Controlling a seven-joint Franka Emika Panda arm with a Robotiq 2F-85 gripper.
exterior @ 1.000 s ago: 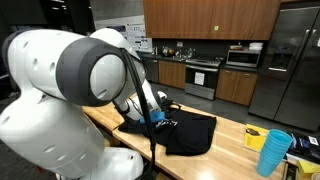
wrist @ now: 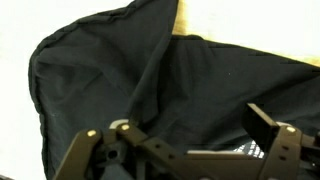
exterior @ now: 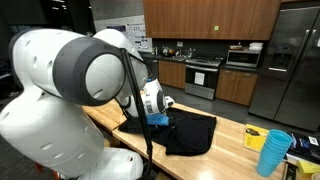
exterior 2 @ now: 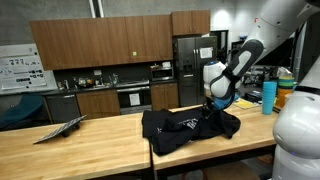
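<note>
A black cloth (exterior: 195,135) lies spread and rumpled over the wooden table. In the exterior view 2 the cloth (exterior 2: 180,130) reaches from the middle of the table towards the right. Above it hangs my gripper (exterior 2: 208,98), pointing down. From the wrist view, folds of the dark cloth (wrist: 205,85) run beneath my gripper, whose fingers stand wide apart. No cloth is caught between them. A small patterned light patch (wrist: 250,148) shows near the right finger.
Blue cups (exterior: 273,152) and a yellow item (exterior: 256,138) stand on the table's right side in the exterior view 1. A dark, flat object (exterior 2: 62,130) lies at the left in the exterior view 2. Bare table (exterior 2: 100,150) stretches between it and the cloth.
The arm has shifted, and my gripper's body stands more upright than a second ago. The cloth looks much the same.
</note>
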